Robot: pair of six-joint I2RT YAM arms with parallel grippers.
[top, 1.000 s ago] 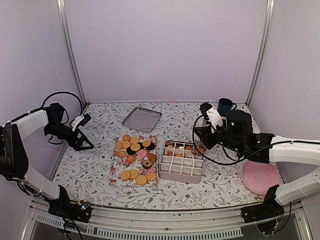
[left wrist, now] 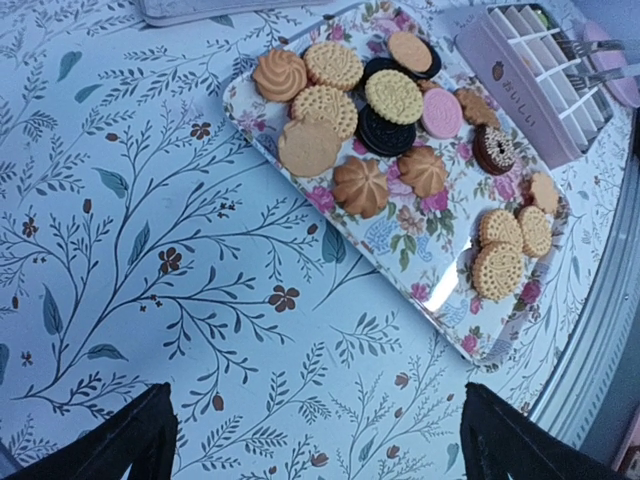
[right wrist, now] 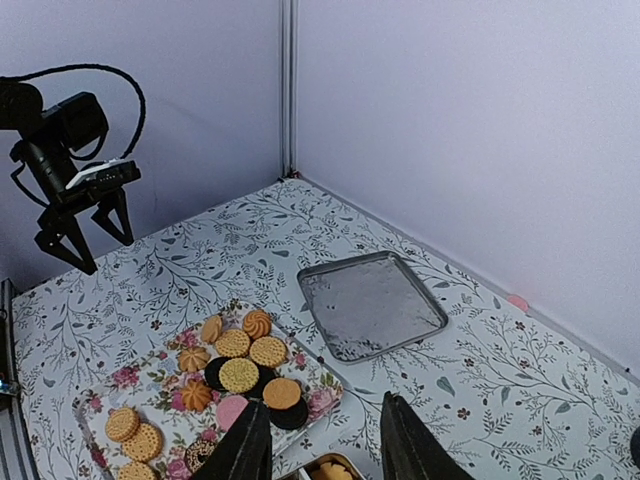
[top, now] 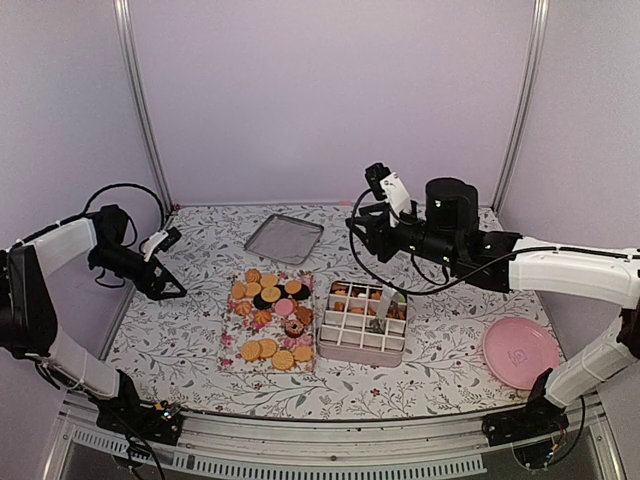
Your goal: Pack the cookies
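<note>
Several cookies [left wrist: 392, 97] lie on a floral tray [top: 238, 358] left of the pinkish compartment box [top: 360, 354]. Other cookies sit in the box's far compartments. Metal tongs [top: 380, 312] rest in the box, clear of both grippers; their prongs [left wrist: 598, 47] show above its rim in the left wrist view. My right gripper [top: 368, 238] is raised behind the box. Its fingers [right wrist: 252, 445] are parted with nothing between them. Over the left of the table, my left gripper [top: 177, 266] stands open and empty, its fingers [left wrist: 125, 445] wide apart.
An empty grey metal tray [top: 284, 239] lies behind the cookie tray. At the front right is a pink plate [top: 520, 352]. Bare tablecloth surrounds the left gripper. The right arm covers part of the back-right table.
The right gripper has let go of the tongs and moved up, back and left. The tongs stayed in the box. The left arm looks still, with a slight view shift.
</note>
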